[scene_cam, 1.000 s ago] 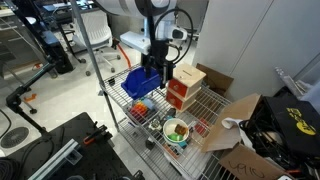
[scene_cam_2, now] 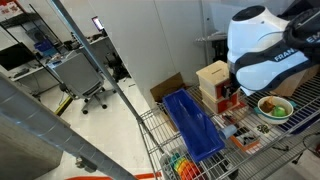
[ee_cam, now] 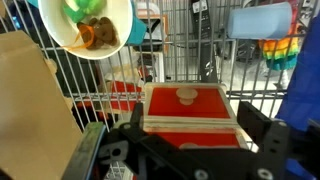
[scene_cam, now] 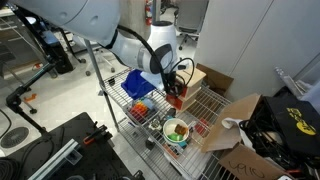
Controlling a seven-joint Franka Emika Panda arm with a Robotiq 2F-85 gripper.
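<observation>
A small wooden chest (ee_cam: 190, 126) with red drawer fronts and round knobs fills the lower middle of the wrist view. My gripper is open, its dark fingers standing to the left and right of the chest's front. Whether they touch it cannot be told. From exterior view 1, the chest (scene_cam: 192, 74) stands upright on the wire rack, partly covered by the arm, with the gripper (scene_cam: 178, 86) at its red front. In exterior view 2 the pale top of the chest (scene_cam_2: 212, 74) shows beside the white arm.
A blue bin (scene_cam: 138, 84) lies left of the chest. Nearer the front stands a white bowl (scene_cam: 175, 131) with green and orange things in it. A translucent cup (ee_cam: 260, 22) lies on the rack. Open cardboard boxes (scene_cam: 240, 160) take up the right side.
The arm has come rightward and down from above the blue bin to the chest's red front. Chest, bowl and bin look unmoved.
</observation>
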